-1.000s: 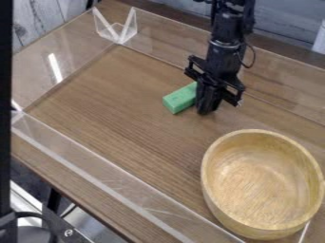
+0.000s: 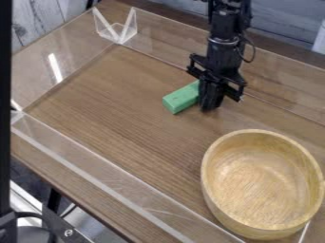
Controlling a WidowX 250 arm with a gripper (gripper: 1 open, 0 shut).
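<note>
My black gripper (image 2: 215,89) reaches down from the top centre onto a green block (image 2: 181,99) lying on the wooden table (image 2: 89,114). Its fingertips are at the block's right end and partly cover it. The gripper is dark and small in view, so whether anything is between its fingers is hard to tell.
A large beige bowl (image 2: 256,209) fills the lower right. A clear V-shaped plastic piece (image 2: 116,27) stands at the upper left. The middle and left of the table are clear. Part of a dark object shows at the bottom-left corner.
The gripper has shifted very slightly up the view over the last second, while the green block has stayed still.
</note>
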